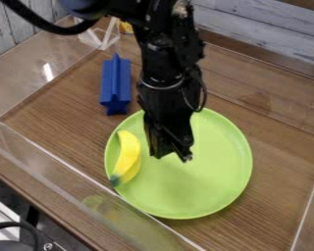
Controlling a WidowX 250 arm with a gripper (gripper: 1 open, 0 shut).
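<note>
A yellow banana (126,155) lies on the left side of a round green plate (206,186). My black gripper (165,147) hangs over the upper middle of the plate, to the right of the banana and apart from it. It is shut, with nothing visible between its fingers.
A blue block (115,83) stands on the wooden surface behind the plate to the left. A small orange-yellow object is partly hidden at the back, behind the arm. A clear rim runs along the front left. The wood to the right of the plate is clear.
</note>
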